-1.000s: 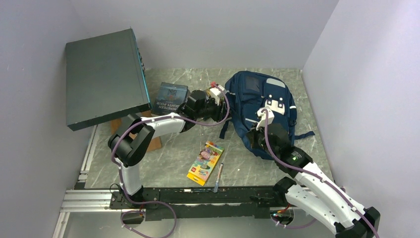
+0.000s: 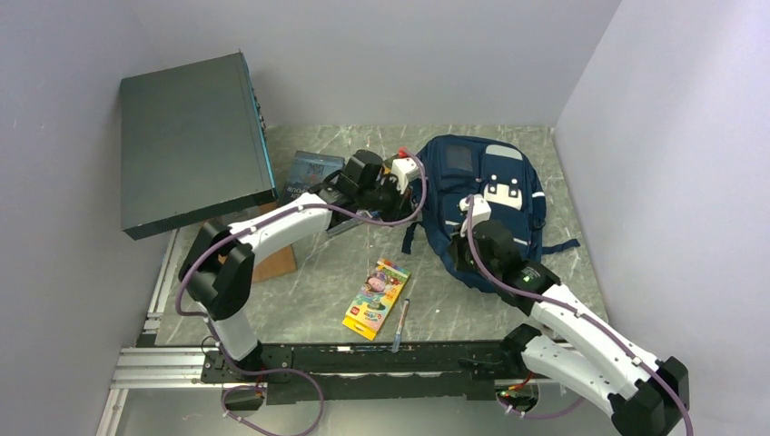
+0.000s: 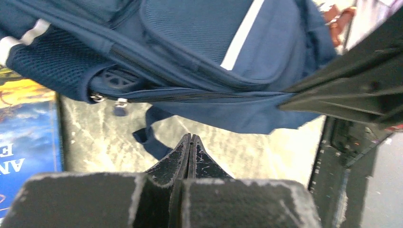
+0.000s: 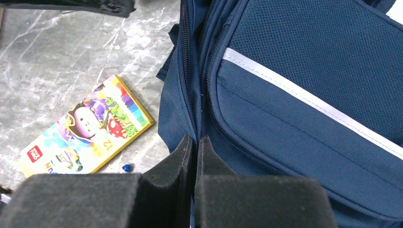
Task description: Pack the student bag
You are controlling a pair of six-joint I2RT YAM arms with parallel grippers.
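The navy backpack lies at the right of the table. My right gripper is shut on the zippered fabric edge of its side. My left gripper, beside the bag's left side in the top view, is shut with nothing showing between its fingers; a zipper with metal pulls lies above it in the left wrist view. A yellow crayon box and a pen lie at the front. A dark book lies behind my left arm, and a blue book shows in the left wrist view.
A large dark green box stands at the back left over a brown board. Walls border the back and sides. Bare table lies around the crayon box.
My left arm has risen and shifted, hiding more of the dark book. My left gripper has closed at the backpack's left side without catching any of it. My right gripper has moved slightly left, with the bag's side in it.
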